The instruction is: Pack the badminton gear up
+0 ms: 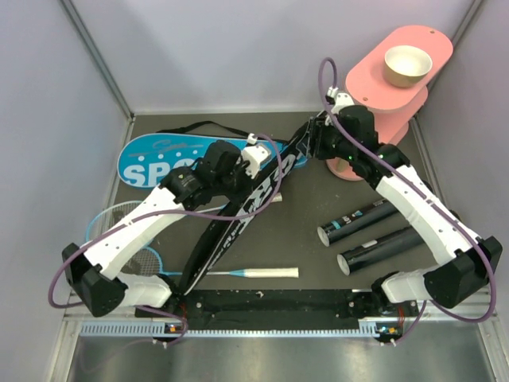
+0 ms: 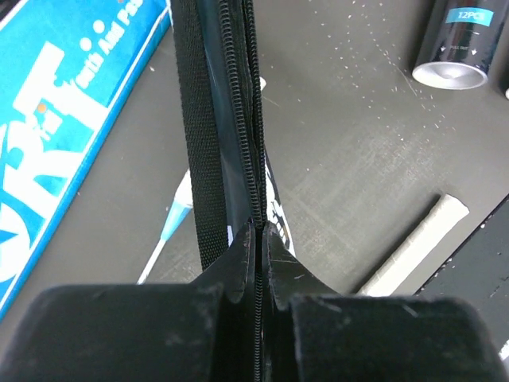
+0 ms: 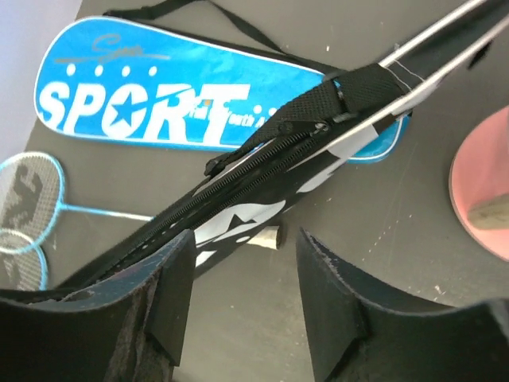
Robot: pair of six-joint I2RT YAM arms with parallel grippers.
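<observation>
A long black bag (image 1: 264, 189) with white lettering slants across the middle in the top view. On its zipper edge (image 2: 242, 103) my left gripper is shut. My right gripper stands open near the bag's upper end, its fingers (image 3: 184, 263) apart with no hold on it. A blue SPORT bag (image 1: 143, 161) lies flat at the back left. Two rackets (image 1: 119, 211) rest at the left, partly hidden; one white handle (image 1: 270, 272) points right near the front edge. Two black shuttlecock tubes (image 1: 356, 223) lie at the right.
A pink stand (image 1: 390, 64) with a cream bowl (image 1: 407, 64) on top rises at the back right. Walls close in the left, back and right sides. Bare grey floor (image 1: 298, 231) shows between the bag and the tubes.
</observation>
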